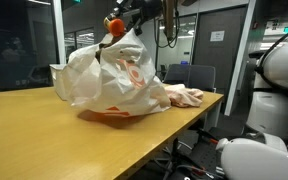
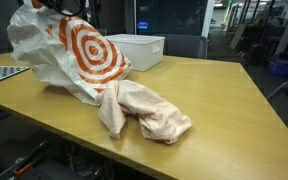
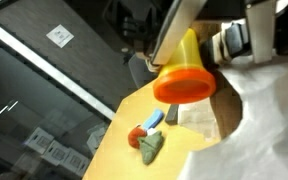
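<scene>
In the wrist view an orange-and-yellow cup (image 3: pixel 185 82) sits at my gripper, which looks shut on it. From exterior view 1 the same cup shows as an orange spot beside the gripper, high above the table. A large white plastic bag (image 1: pixel 119 80) with red rings (image 2: pixel 91 48) hangs right beneath and spreads toward the table. Its upper edge touches or lies very close to the gripper; whether it is caught in the fingers cannot be told. The bag's opening and anything inside are hidden.
A pale pink cloth (image 2: pixel 144 112) lies crumpled near the table edge. Behind the bag stands a white bin (image 2: pixel 134 50), with a dark rack (image 2: pixel 2 73) at the far left. Small coloured items, including a blue one (image 3: pixel 153 121), lie on the table, which has wide clear areas.
</scene>
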